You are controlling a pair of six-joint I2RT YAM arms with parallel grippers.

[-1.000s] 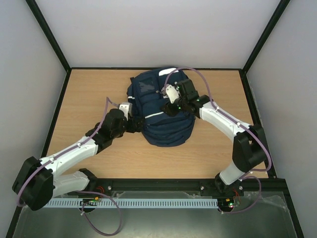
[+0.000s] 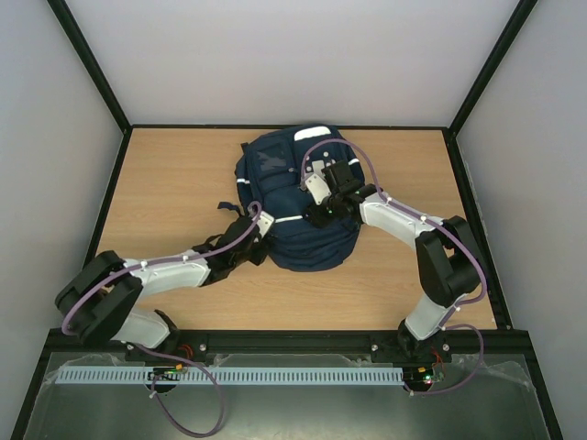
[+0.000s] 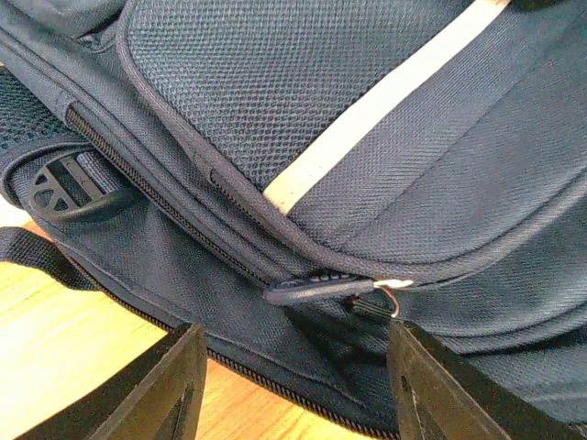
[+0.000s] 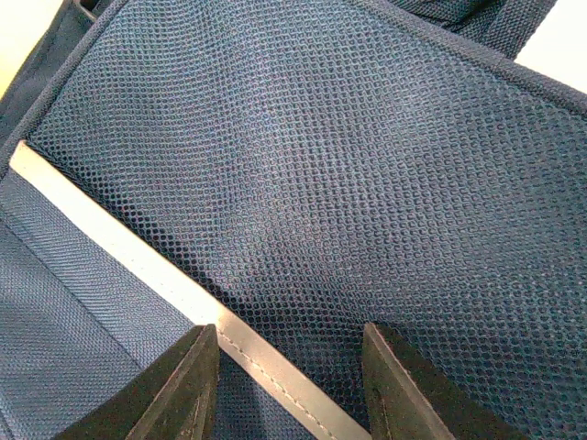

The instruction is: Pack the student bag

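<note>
A dark blue backpack [image 2: 312,246] lies flat on the table, crossed by a pale strip [image 3: 339,137]. In the left wrist view a zipper pull [image 3: 321,290] shows on the bag's zipped side, just beyond the parted left fingers [image 3: 191,371]. My left gripper [image 2: 260,249] is at the bag's lower left edge, open, with nothing gripped. Over the middle of the bag is my right gripper [image 2: 314,216]. Its fingers [image 4: 204,367] are apart, with the bag's mesh and strip [image 4: 183,291] beneath them. Whatever is inside the bag is hidden.
A strap buckle [image 3: 69,192] and a loose strap end [image 3: 37,257] lie at the bag's left side. Bare wooden table [image 2: 165,183] is free on the left, and more is free on the right and in front.
My left gripper has come lower and a little right, to the bag's lower left edge. The right arm came slightly down over the bag. The bag has not visibly moved.
</note>
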